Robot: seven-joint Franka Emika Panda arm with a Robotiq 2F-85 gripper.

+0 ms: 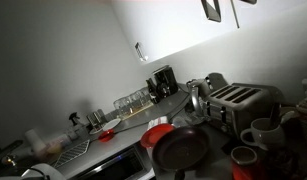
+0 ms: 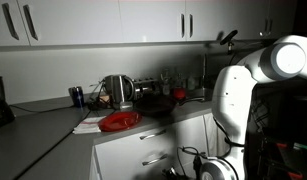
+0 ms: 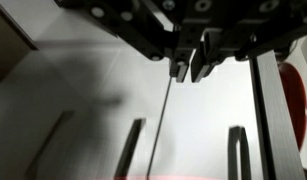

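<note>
In the wrist view my gripper is partly open, with a narrow gap between its dark fingers and nothing visible there. Pale cabinet fronts lie beyond it, with a dark handle and another handle lower in view. In exterior view 2 the white arm reaches down from the right before the white drawer fronts. The gripper is low there and hard to make out against the dark parts. Only a white piece of the arm shows at the lower left of exterior view 1.
On the counter stand a dark pan, a red plate, a toaster, a red-lidded jar and a white mug. Upper cabinets hang above the counter.
</note>
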